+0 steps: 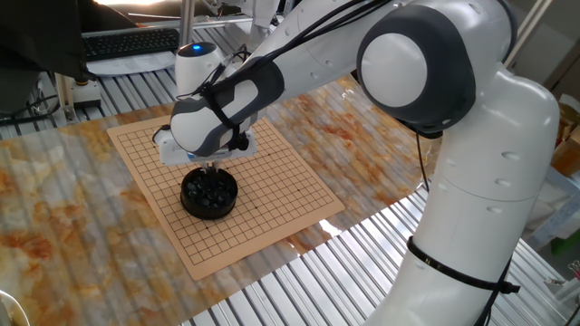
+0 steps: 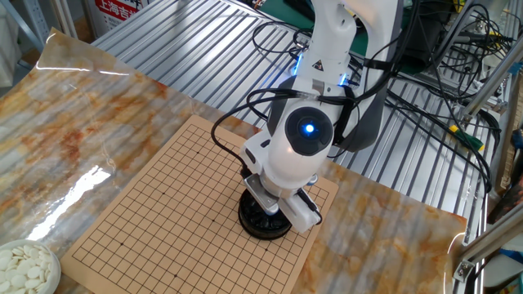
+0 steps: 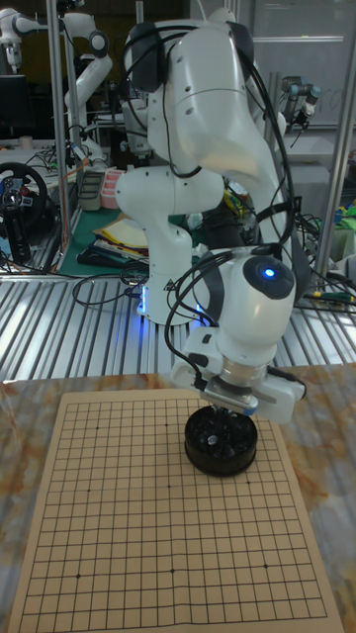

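A round black bowl (image 1: 208, 207) filled with black stones (image 1: 207, 186) stands on the gridded board (image 1: 281, 195). My gripper (image 1: 211, 168) points down at the bowl's inner edge on the far side in exterior view 1, its fingertips low over the stones. In exterior view 2 the hand covers much of the bowl (image 2: 263, 232), and the fingers are mostly hidden. Exterior view 3 has the gripper (image 3: 223, 414) above the rear part of the bowl (image 3: 222, 461). The fingertips are too small and dark to show how the fingers stand or whether a stone is between them.
A white bowl of white stones (image 2: 24, 268) stands off the board's corner, at the lower left of exterior view 2. Apart from the black bowl, the board's grid (image 3: 116, 517) is bare. A keyboard (image 1: 131, 43) lies on the slatted metal table behind.
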